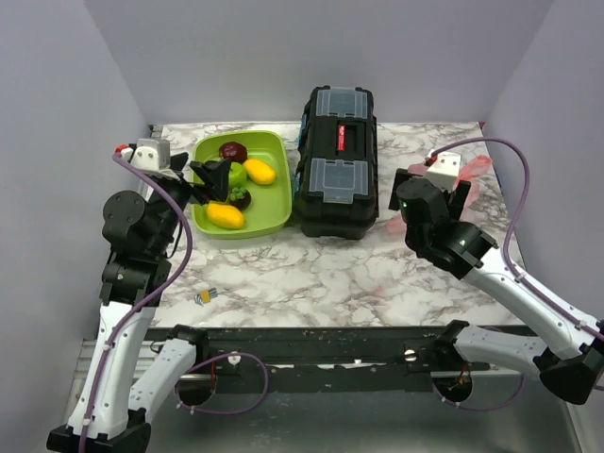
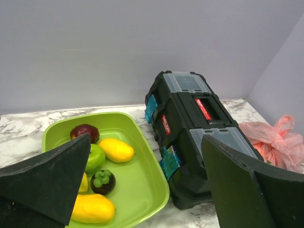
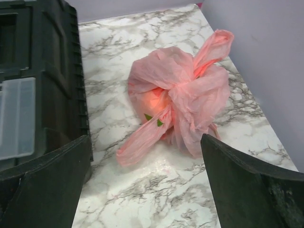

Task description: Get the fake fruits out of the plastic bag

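A translucent pink plastic bag [image 3: 199,102] lies on the marble table to the right of the black toolbox. Through its side an orange-red fruit [image 3: 156,100] with green leaf bits shows; what else it holds is hidden. My right gripper [image 1: 430,189] hangs over the bag, its fingers wide apart and empty. At the left, my left gripper [image 1: 200,179] stands open above the edge of a green basin. In that basin lie yellow fruits [image 2: 116,150], a dark red fruit [image 2: 85,132], a green fruit [image 2: 95,158] and a mangosteen [image 2: 103,182].
The green basin [image 1: 274,209] sits left of the tall black toolbox [image 1: 338,215], which stands between it and the bag. A small yellow-and-grey item [image 1: 205,296] lies near the front left. The front middle of the marble table [image 1: 311,278] is clear.
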